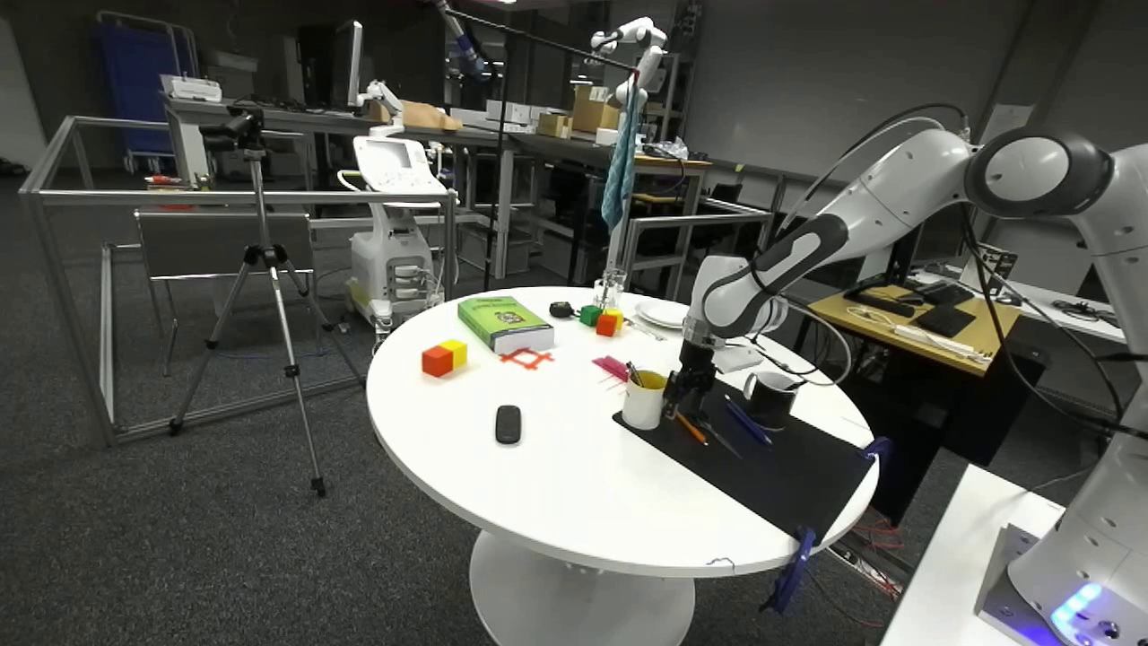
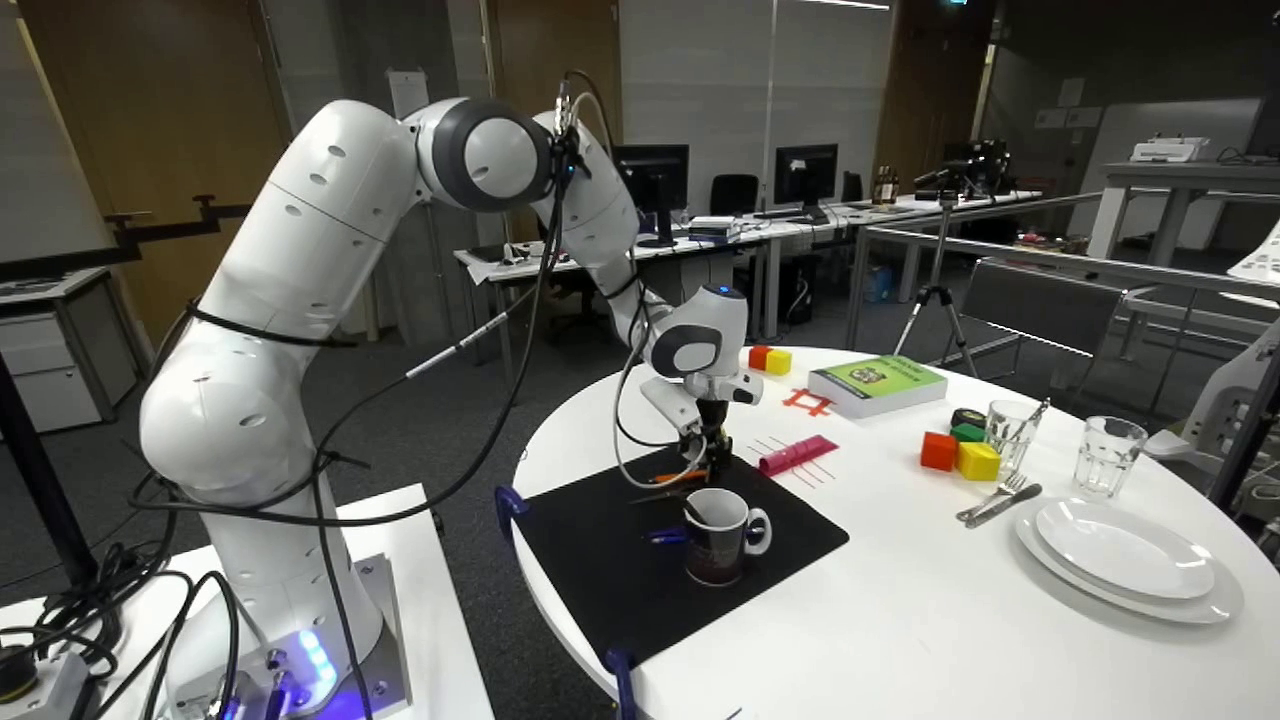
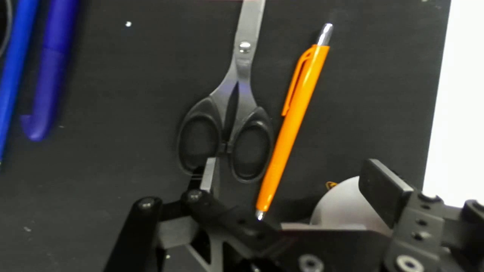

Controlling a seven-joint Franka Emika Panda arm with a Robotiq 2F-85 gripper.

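In the wrist view, an orange pen [image 3: 293, 122] lies on the black mat [image 3: 113, 181]. Right beside it, scissors [image 3: 245, 63] with dark handles rest with their blades pointing away. My gripper stands open low over the mat, its fingers wide apart. The pen's near end reaches into the space between them, touching neither finger as far as shows. Behind the right finger [image 3: 383, 192], part of a white cup [image 3: 338, 201] is visible. Exterior view 1 shows this cup [image 1: 643, 402] upright at the mat's edge, holding pens, close beside the gripper.
Two blue pens [image 3: 53, 59] [image 3: 16, 59] lie to the left on the mat. A dark mug [image 2: 716, 546] stands on the mat too. Beyond are a green book [image 1: 503, 323], coloured blocks [image 1: 437, 361] and plates [image 2: 1122, 546]. The table's front left is mostly clear around a black mouse [image 1: 508, 424].
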